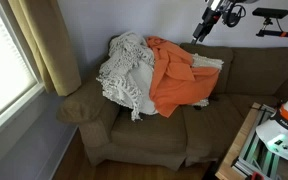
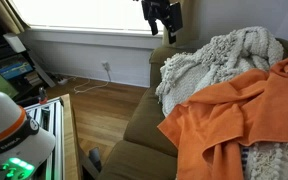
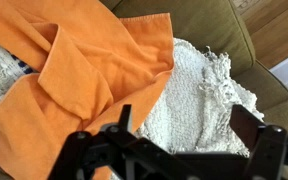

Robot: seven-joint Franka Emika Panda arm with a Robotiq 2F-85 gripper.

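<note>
An orange cloth (image 1: pixel 182 78) lies draped over the sofa back and seat, on top of a cream knitted blanket (image 1: pixel 131 68). In the wrist view the orange cloth (image 3: pixel 94 70) fills the left side, and the blanket (image 3: pixel 196 98) spreads to its right. My gripper is open, its dark fingers wide apart with nothing between them. From exterior view 1, the gripper (image 1: pixel 198 38) hangs above the cloth, apart from it. Exterior view 2 shows folds of the orange cloth (image 2: pixel 214 120) falling toward the seat.
The brown sofa (image 1: pixel 149 135) has bare seat cushions in front of the cloth. A wooden table edge (image 1: pixel 236 145) stands near the arm's base. A window (image 1: pixel 6 65) and curtain (image 1: pixel 46 45) are at the left, with wooden floor (image 2: pixel 101 117) beside the sofa.
</note>
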